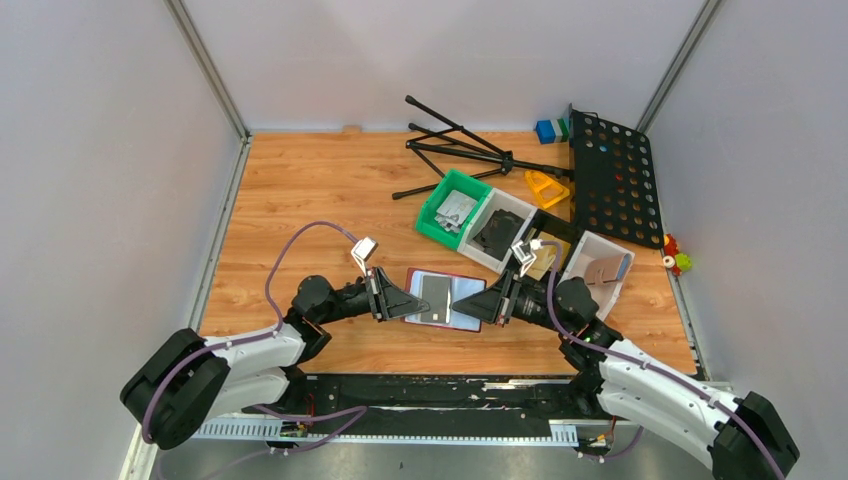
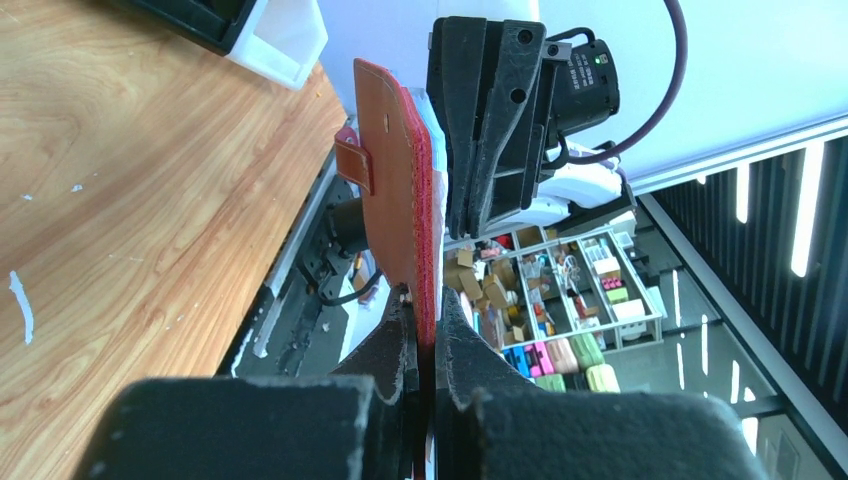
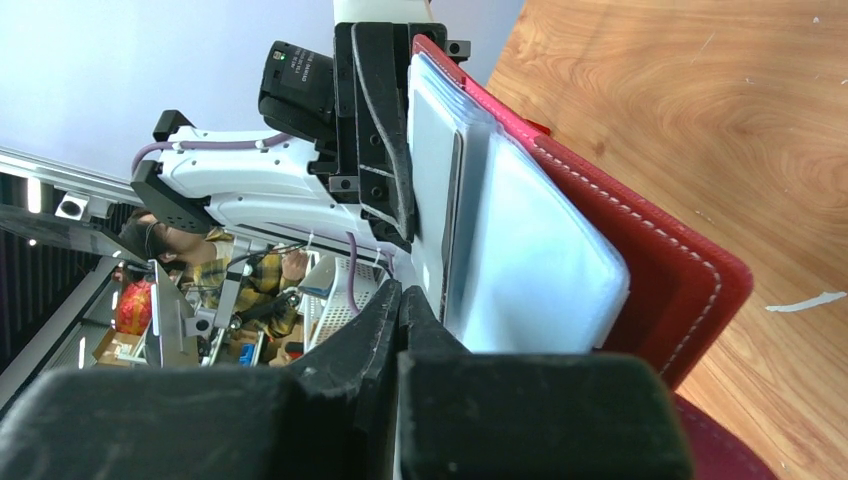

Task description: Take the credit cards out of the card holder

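Observation:
The red card holder (image 1: 475, 328) lies spread between my two grippers, its clear sleeves (image 3: 530, 270) facing up. A grey card (image 1: 436, 292) shows in the sleeves in the top view; in the right wrist view the card's dark edge (image 3: 453, 225) runs along the sleeve. My left gripper is shut on the card holder, whose brown cover (image 2: 385, 180) rises from between the fingers. At the holder's right part, my right gripper is shut with a clear sleeve between its fingers. The card stands just outside them.
Behind the holder stand a green bin (image 1: 427, 216) with grey cards, a white bin (image 1: 483, 256) with dark pieces, and another white bin (image 1: 600, 240) at right. A black tripod (image 1: 460, 147) lies at the back. The table's left side is clear.

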